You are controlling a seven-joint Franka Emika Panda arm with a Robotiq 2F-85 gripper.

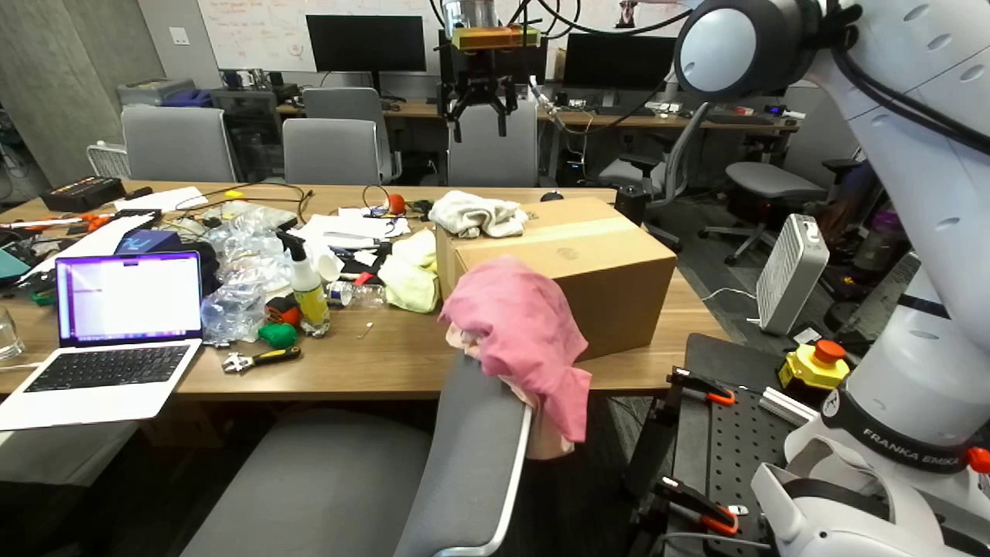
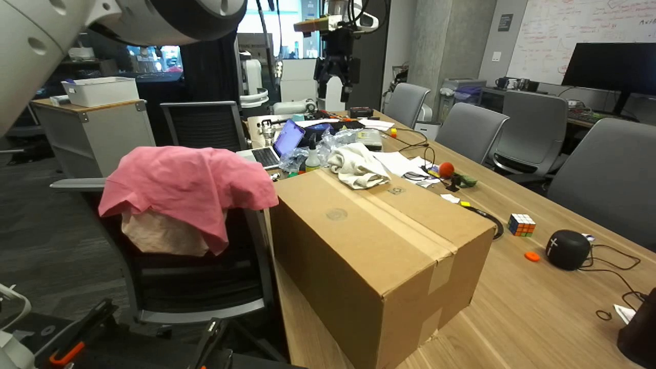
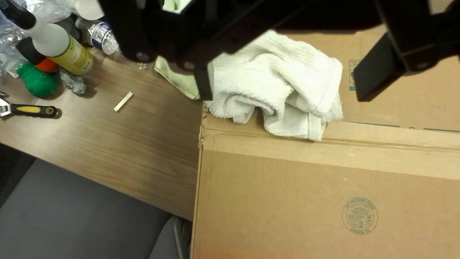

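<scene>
My gripper (image 1: pixel 479 131) hangs high above the far left part of the cardboard box (image 1: pixel 603 243), fingers open and empty. Below it, a crumpled white towel (image 1: pixel 477 214) lies on the box top near its left edge. In the wrist view the towel (image 3: pixel 276 86) shows between my two fingers, the dark finger pads (image 3: pixel 379 69) spread wide to either side. Part of the towel is covered there by the gripper's body. Exterior view 2 also has the gripper (image 2: pixel 335 91) in the air, clear of the towel (image 2: pixel 358 165).
Pink cloth (image 1: pixel 520 325) drapes over a chair back in front of the box. Left of the box are a yellow-green cloth (image 1: pixel 411 271), a spray bottle (image 1: pixel 308 289), a wrench (image 1: pixel 261 359) and a laptop (image 1: pixel 130 316). A Rubik's cube (image 2: pixel 521 225) and black speaker (image 2: pixel 567 249) stand beyond the box.
</scene>
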